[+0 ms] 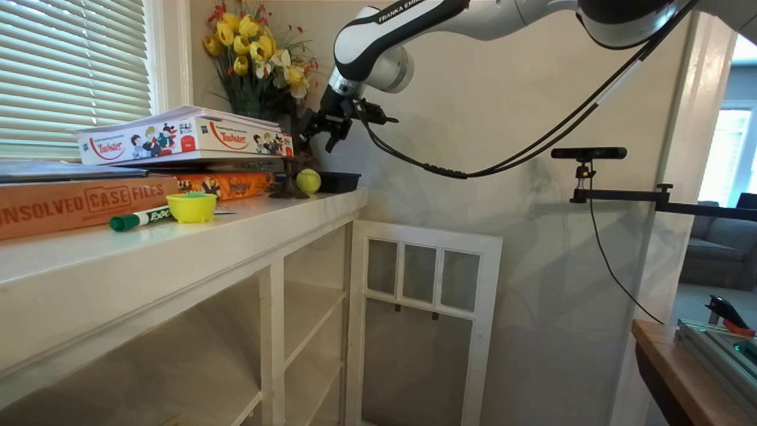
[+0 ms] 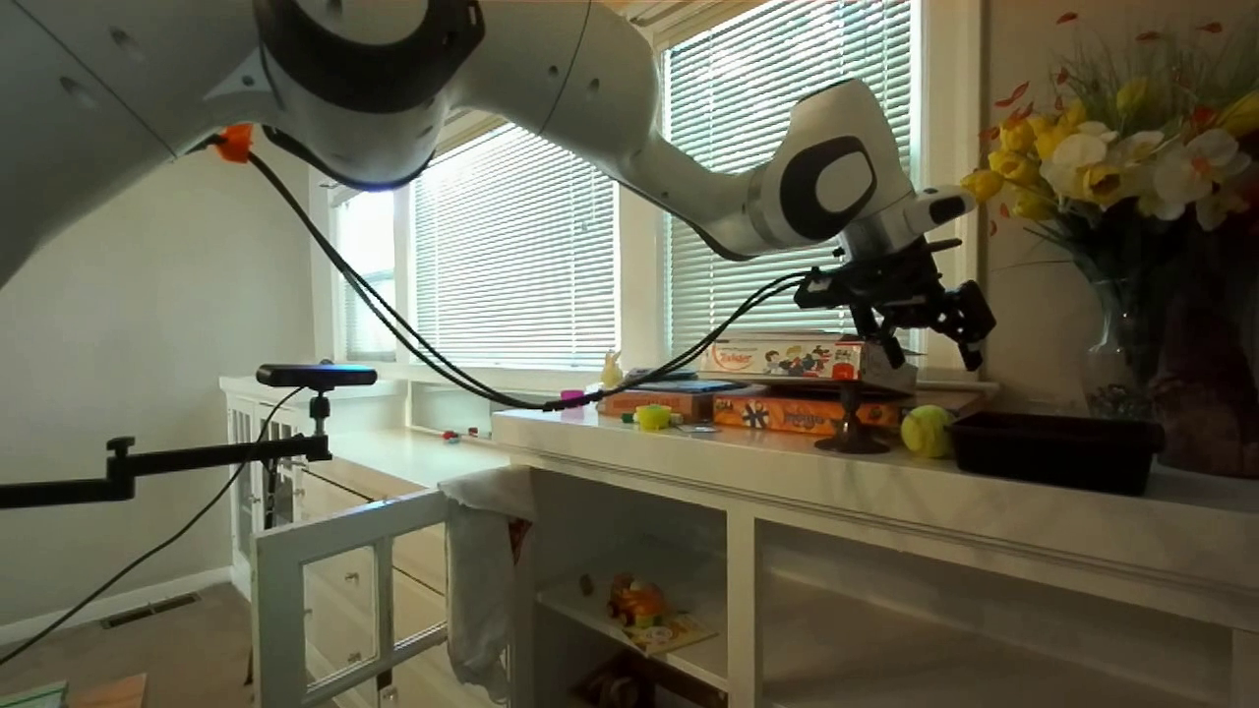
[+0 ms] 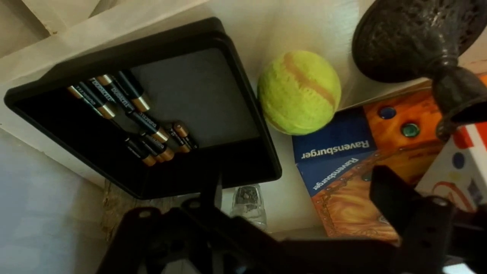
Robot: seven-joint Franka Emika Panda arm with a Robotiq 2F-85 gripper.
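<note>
My gripper stands open above the counter, its two black fingers spread wide with nothing between them. In the wrist view a yellow-green tennis ball (image 3: 299, 93) rests on the counter, just beyond the gap between the fingers. Left of the ball lies a black tray (image 3: 255, 114) holding several Duracell batteries (image 3: 148, 125) on its floor. A dark metal goblet-like stand (image 3: 413, 45) is on the ball's other side. Seen from exterior view 2, the gripper (image 2: 932, 354) hangs over the ball (image 2: 927, 431) and the tray (image 2: 1050, 446), clear of both.
Stacked game boxes, a Twister box (image 1: 184, 138) on top, fill the counter beside the stand. A flower vase (image 2: 1115, 342) stands behind the tray. Farther along are a yellow cup (image 1: 191, 207) and a green marker (image 1: 142, 218). The counter's front edge (image 1: 312, 220) is close to the ball.
</note>
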